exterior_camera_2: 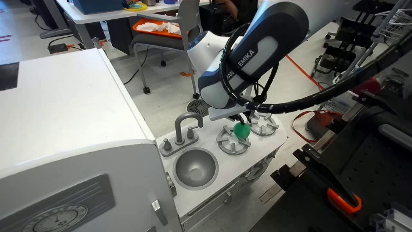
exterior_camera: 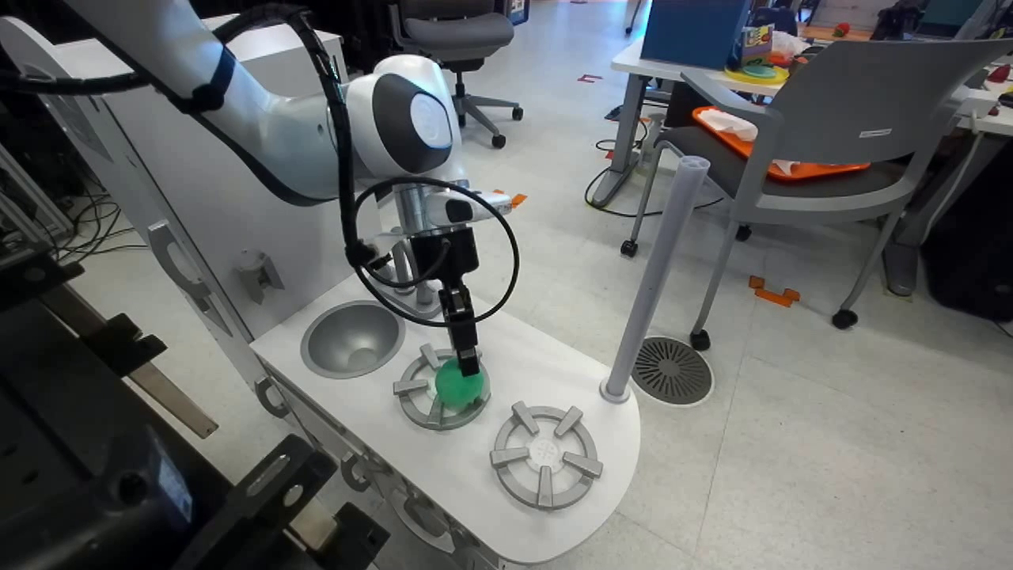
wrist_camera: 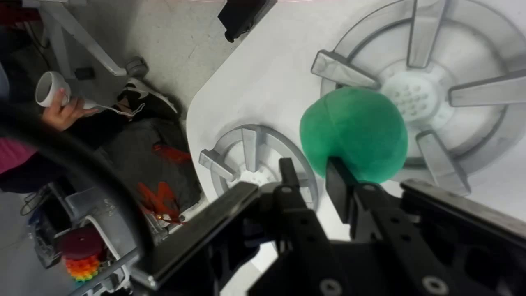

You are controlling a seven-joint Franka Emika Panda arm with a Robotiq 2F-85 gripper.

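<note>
A smooth green ball [exterior_camera: 460,381] rests on the burner [exterior_camera: 411,410] nearer the sink, toward its right side in exterior view 1. The same ball [wrist_camera: 362,140] fills the middle of the wrist view, overlapping that burner's rim. My gripper is part open, its fingers pointing down. One finger [wrist_camera: 336,172] overlaps the lower left of the ball; whether it touches cannot be told. Between the two fingertips only the counter and the other burner show. In exterior view 2 the gripper [exterior_camera_2: 244,119] is just above the ball [exterior_camera_2: 241,131], partly hidden by the arm.
The empty second burner [exterior_camera: 546,456] lies near the counter's rounded end. A grey post [exterior_camera: 655,285] stands at the counter's edge. The sink [exterior_camera_2: 195,168] is empty, with a faucet [exterior_camera_2: 178,129] behind it. A tall white cabinet [exterior_camera_2: 69,104] stands beside the counter.
</note>
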